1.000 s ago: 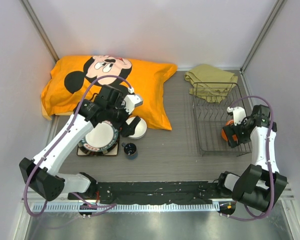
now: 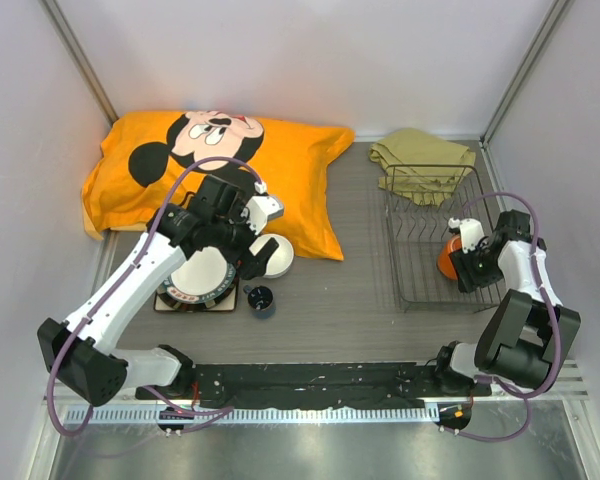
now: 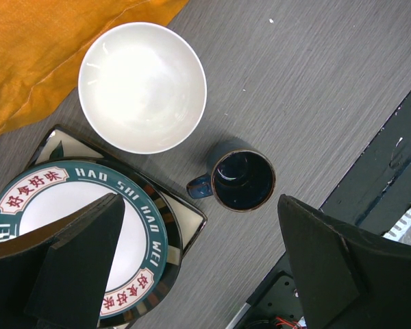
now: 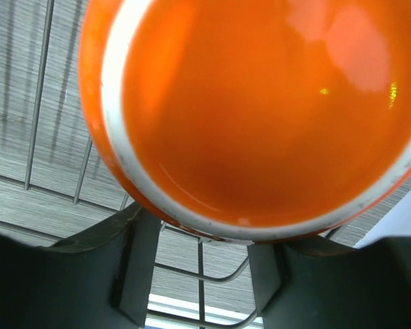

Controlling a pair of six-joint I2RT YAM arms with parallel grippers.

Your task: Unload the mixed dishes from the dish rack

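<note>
An upside-down orange mug [image 2: 447,258] with a white foot ring sits in the wire dish rack [image 2: 405,302] on the right. My right gripper is part open at the mug's lower rim in the right wrist view; whether it grips the rim is unclear. My left gripper is open and empty, hanging over the dishes on the left: stacked plates [image 3: 82,216], a white bowl [image 3: 142,86] and a dark blue mug [image 3: 240,175].
An orange pillow [image 2: 300,170] with a cartoon face lies at the back left. An olive cloth [image 2: 420,150] lies behind the rack. Bare table [image 2: 340,310] is clear in the middle. Walls border both sides.
My right arm has shifted down, its gripper staying at the orange mug and its fingers looking closer together. The left arm is nearly still.
</note>
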